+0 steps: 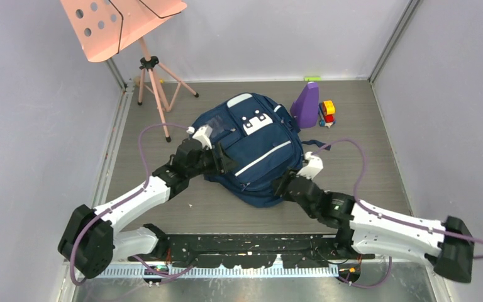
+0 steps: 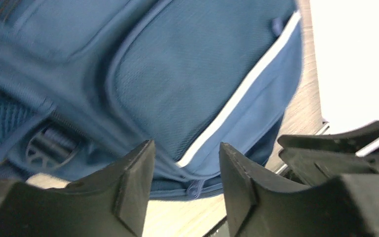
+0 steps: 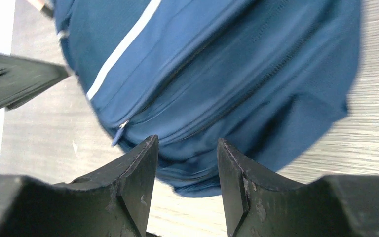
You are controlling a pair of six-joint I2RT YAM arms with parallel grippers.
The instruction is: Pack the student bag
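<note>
A navy backpack (image 1: 251,148) lies on the grey floor, with white stripes and a front badge. My left gripper (image 1: 223,160) hangs over its left-middle part; in the left wrist view its fingertips (image 2: 143,148) stand apart over the fabric with nothing visible between them. My right gripper (image 1: 278,185) is at the bag's lower right, open over the navy cloth in the right wrist view, its fingertips (image 3: 150,143) apart. Whether a zip is open cannot be told.
A purple object (image 1: 305,107) and a toy vehicle (image 1: 327,113) stand at the back right. A pink stand (image 1: 154,82) is at the back left. Bare floor (image 1: 365,176) lies right of the bag.
</note>
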